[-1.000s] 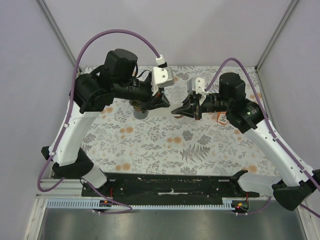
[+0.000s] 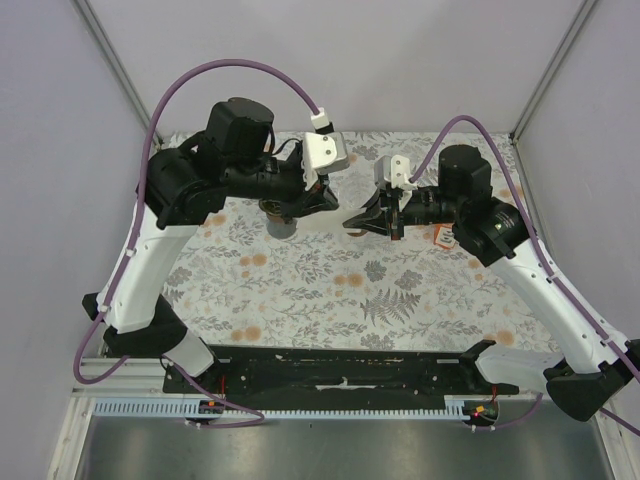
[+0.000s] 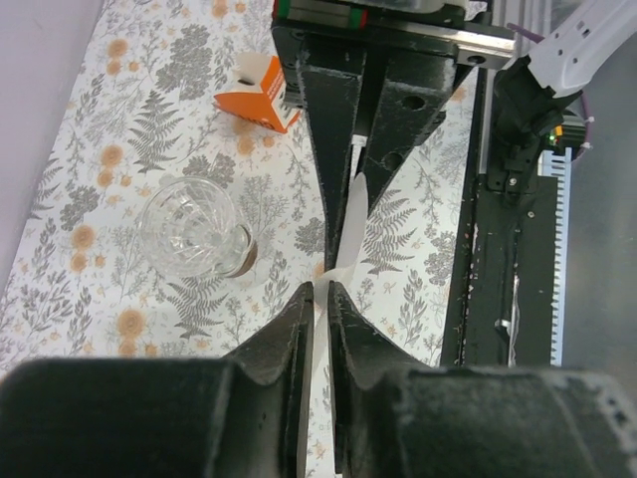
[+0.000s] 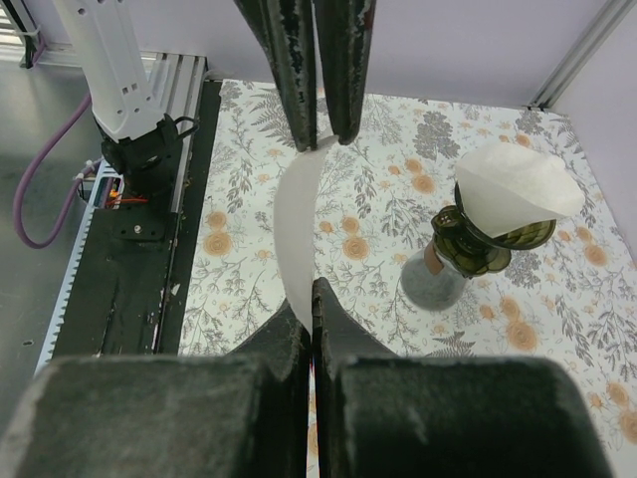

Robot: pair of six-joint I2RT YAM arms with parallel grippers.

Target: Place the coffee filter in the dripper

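A white paper filter (image 2: 331, 219) is held edge-on between my two grippers at the middle of the table. My right gripper (image 2: 363, 221) is shut on it, as seen in the left wrist view too. My left gripper has its fingertips close together at the other end of the paper. A green dripper (image 4: 468, 244) stands on a glass server (image 4: 428, 284) behind the left gripper, with white paper (image 4: 518, 184) in its top. In the left wrist view a clear glass (image 3: 194, 227) stands on the table.
An orange carton (image 3: 254, 90) lies at the table's right. The patterned table (image 2: 250, 300) is clear at the front. Both arms reach over the table from the front corners.
My left gripper has shifted very slightly around the filter. The right arm has not visibly moved.
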